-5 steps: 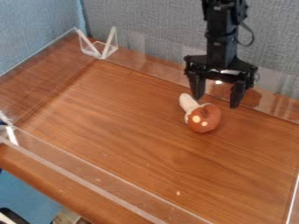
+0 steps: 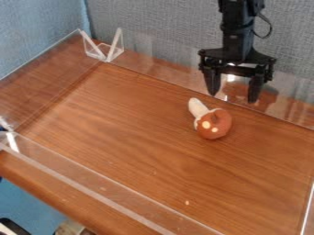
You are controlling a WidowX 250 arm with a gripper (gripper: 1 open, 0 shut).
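A toy mushroom (image 2: 212,122) with an orange-red cap, pale spots and a pale stem lies on its side on the wooden table (image 2: 117,142), right of the middle. My black gripper (image 2: 233,92) hangs above and behind it, near the back edge, open with nothing between its fingers.
Clear low walls edge the table, with a white corner bracket (image 2: 103,50) at the back left. The left, middle and front of the table are free. Grey padded walls stand behind.
My gripper has risen slightly and moved a little toward the back and right, away from the mushroom. The mushroom has not visibly moved.
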